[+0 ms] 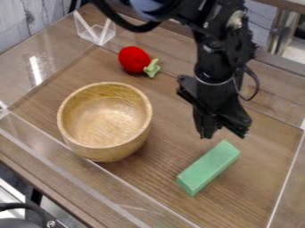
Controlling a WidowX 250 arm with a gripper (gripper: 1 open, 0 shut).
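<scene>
My gripper (212,125) hangs in the middle right of the camera view, pointing down and shut, with nothing visible between its fingers. It is above and behind a green bar (208,167) lying diagonally on the wooden table (134,191). A wide tan bowl (103,118) sits to the left of the gripper. A red object with a green top (136,61), like a tomato or strawberry, lies at the back left.
A small clear or white wire-like object (95,25) stands at the back left corner. Bare table lies in front of the bowl and to the right of the green bar.
</scene>
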